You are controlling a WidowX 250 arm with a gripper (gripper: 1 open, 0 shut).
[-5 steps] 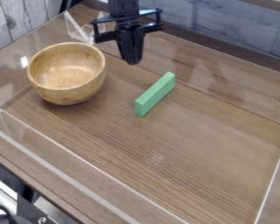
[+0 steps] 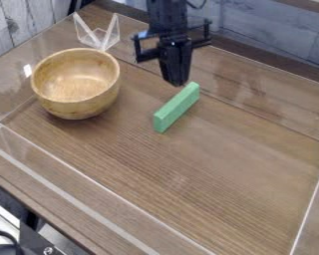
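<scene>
The black robot gripper (image 2: 185,70) hangs from the top centre of the camera view, above and behind a light green bar (image 2: 175,107) that lies flat on the wooden table (image 2: 215,189). Nothing shows between its fingers, which look close together at the lower tip, though small in view. A round tan bowl (image 2: 76,83) sits to the left of the bar.
Clear table stretches across the front and right. A wall bounds the back right. A dark coiled cable shows at the bottom-left edge, off the table. Clear plastic lies at the left behind the bowl.
The gripper has moved to the right, over toward the area behind the green bar. The bowl and the bar have not moved.
</scene>
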